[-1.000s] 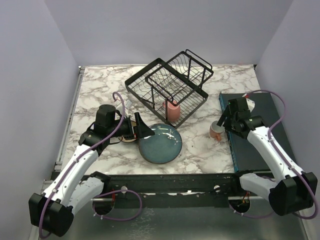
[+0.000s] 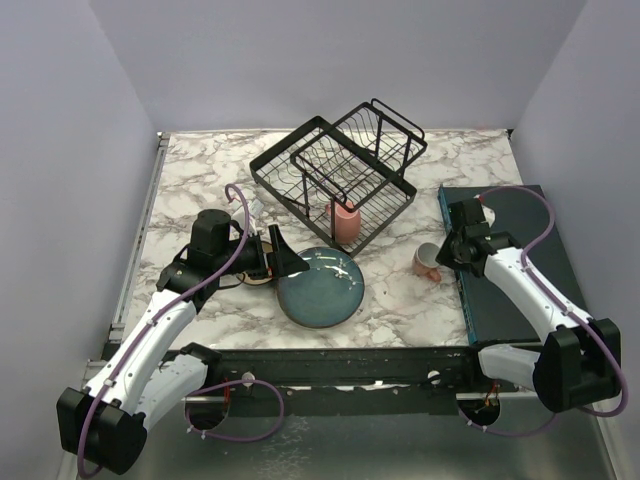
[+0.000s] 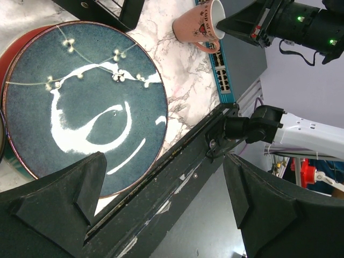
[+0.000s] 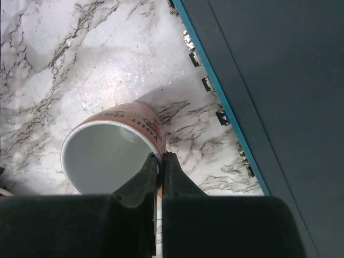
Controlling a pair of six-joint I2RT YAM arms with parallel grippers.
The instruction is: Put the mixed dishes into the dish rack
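Observation:
A pink mug (image 2: 427,261) with a pale grey inside stands on the marble surface at the right. My right gripper is shut on the mug's rim, its two dark fingers pinching the wall near the handle side. In the left wrist view the mug (image 3: 196,24) leans a little, its handle low. My left gripper (image 2: 290,250) stays open over the blue plate (image 2: 322,287), with nothing between its fingers. The black dish rack (image 2: 262,168) stands at the back, and another pink mug (image 2: 347,223) sits in its lower tier.
A flat dark box with a teal edge (image 2: 462,290) lies close to the right of the held mug. More dishes, partly hidden, lie beneath and beside the plate at the left. Bare marble (image 2: 390,310) lies between plate and mug.
The right gripper came down and left to the mug and closed from open onto its rim. The mug shifted slightly left and tilted. My left arm held still.

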